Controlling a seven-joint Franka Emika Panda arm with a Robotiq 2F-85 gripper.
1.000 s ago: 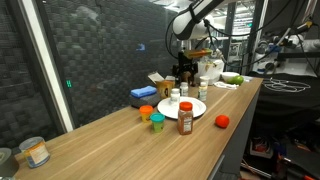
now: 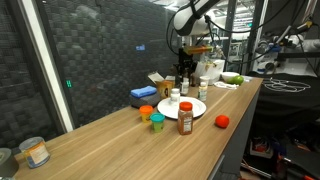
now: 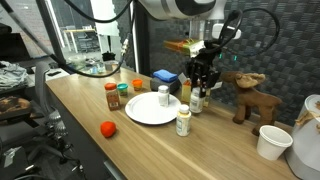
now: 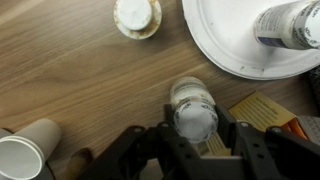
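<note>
My gripper is shut on a small bottle (image 4: pixel 196 118) with a white round cap, seen from above in the wrist view. In exterior view 2 the gripper (image 3: pixel 202 82) points down onto this bottle (image 3: pixel 196 102), which stands upright or nearly so behind the white plate. Whether its base touches the table is hard to tell. On the plate (image 3: pixel 139 112) is another white-capped bottle (image 3: pixel 163 97). A third bottle (image 3: pixel 183 122) with a white lid stands on the wood in front of the held one.
A brown moose figure (image 3: pixel 256 100) and a white cup (image 3: pixel 271 143) stand right of the gripper in exterior view 2. Beside the held bottle lies a yellow box (image 4: pixel 262 112). A red ball (image 2: pixel 222 121) and red-lidded jar (image 2: pixel 185 118) sit near the front edge. The table's left part is largely clear.
The arm and gripper have shifted only very slightly; the held bottle stays at about the same place behind the plate. Other objects have not moved.
</note>
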